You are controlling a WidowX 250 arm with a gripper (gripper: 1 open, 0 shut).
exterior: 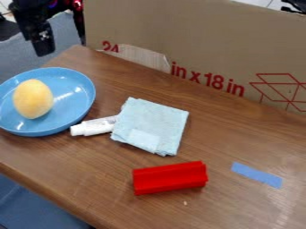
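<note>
The black gripper (42, 38) hangs at the upper left of the camera view, open, above and behind a blue plate (74, 94) and clear of it. On the plate rests a yellow oval object (34, 98). A white tube (93, 127) lies right of the plate, beside a folded pale blue cloth (152, 123). A red block (170, 178) lies toward the front of the wooden table (120, 197).
A large cardboard box (203, 40) stands along the back of the table. A strip of blue tape (256, 174) is at the right. The table's left edge drops away at the lower left.
</note>
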